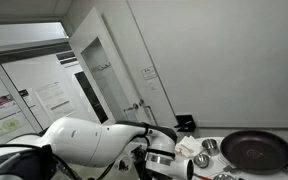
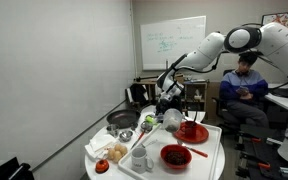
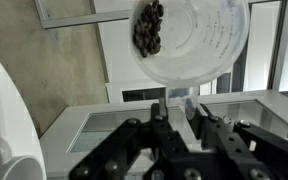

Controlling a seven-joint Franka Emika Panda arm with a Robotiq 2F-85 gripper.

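Observation:
A clear round cup (image 3: 192, 40) fills the upper part of the wrist view, with dark beans (image 3: 147, 28) gathered on one side of its bottom. My gripper is shut on the cup's short handle (image 3: 187, 96). In exterior view 2 the clear cup (image 2: 172, 119) hangs over the table beside a red plate. In exterior view 1 much of the white arm shows at the lower left, down to the wrist at the bottom edge; the clear cup and its beans are partly in that picture, just beside the wrist.
A red bowl (image 2: 176, 159) of dark beans stands near the table's front, with a white mug (image 2: 139, 158) to its left. A red plate (image 2: 194, 132) lies at the right. A dark pan (image 1: 256, 151) and small metal cups (image 1: 210, 147) sit farther back. A person (image 2: 246, 83) sits beyond the table.

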